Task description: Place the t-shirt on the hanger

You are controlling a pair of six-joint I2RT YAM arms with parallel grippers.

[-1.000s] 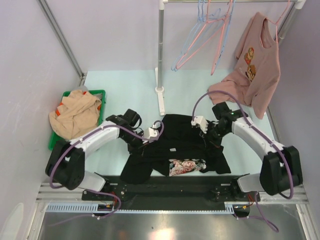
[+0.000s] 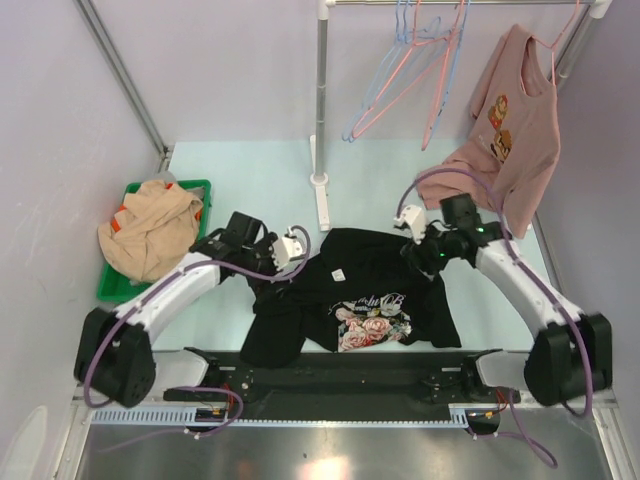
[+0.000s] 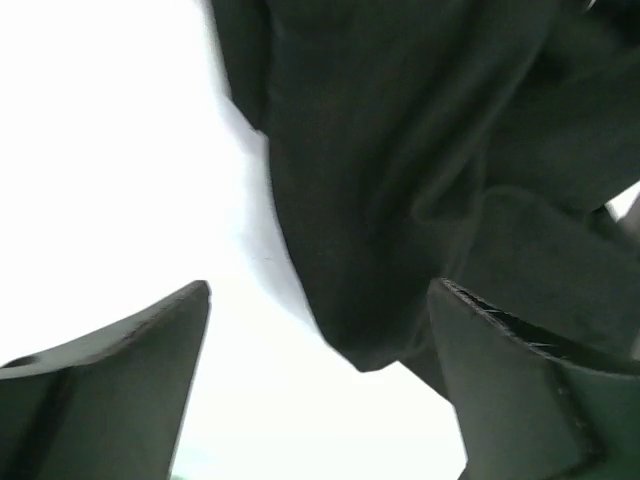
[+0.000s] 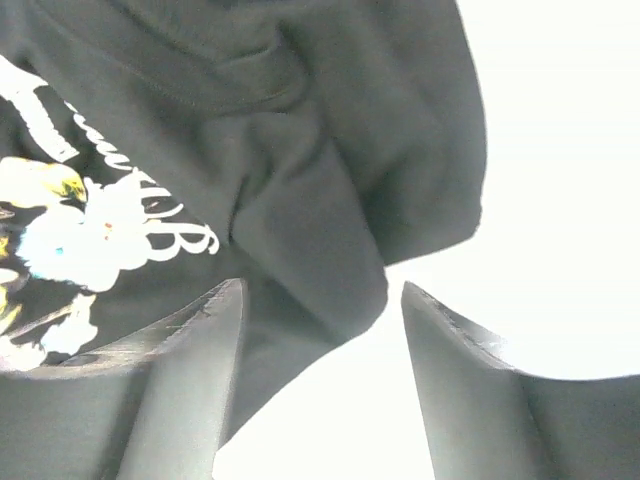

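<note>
A black T-shirt (image 2: 360, 270) with a floral print (image 2: 370, 322) lies on the white table, sleeves and hem somewhat folded. My left gripper (image 2: 270, 262) is over its left edge; in the left wrist view its fingers are open above a folded dark edge (image 3: 350, 240). My right gripper (image 2: 425, 250) hovers over the shirt's right side; in the right wrist view its fingers are apart above a bunched fold (image 4: 310, 240), nothing visibly held.
Several pink and blue hangers (image 2: 400, 80) hang on the rail above the back. A pink shirt (image 2: 515, 120) hangs at right. A green basket (image 2: 120, 286) with beige cloth is at left.
Both arms have shifted outward, the right moving rightward and the left leftward. More of the shirt's floral print now shows.
</note>
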